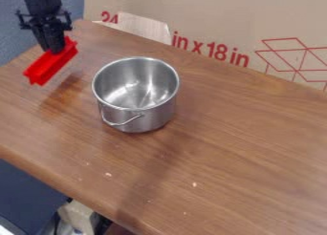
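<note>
My black gripper (52, 40) hangs at the upper left, shut on a long red block (49, 65), which is held tilted near the table's left edge. A steel pot (136, 94) with a wire handle stands on the wooden table (230, 153), to the right of the block.
A large cardboard panel with red printing (217, 38) runs along the back. The right half and front of the table are bare. The table's left edge drops to a blue surface at the lower left.
</note>
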